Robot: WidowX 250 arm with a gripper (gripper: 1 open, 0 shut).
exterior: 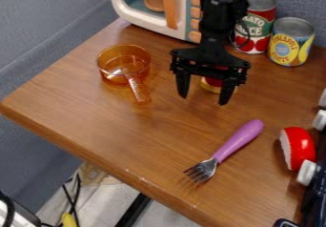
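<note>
My black gripper (203, 89) hangs open over the middle back of the wooden table, its two fingers apart in front of a small red and yellow object (212, 82), largely hidden behind it. An amber glass measuring cup (124, 64) sits at the left. A purple-handled fork (237, 142) lies toward the front right.
A toy microwave (159, 11) and two cans, red (254, 35) and yellow (289, 49), stand at the back. A red and white item (296, 148) and bottles line the right edge. The left front of the table (95, 126) is clear.
</note>
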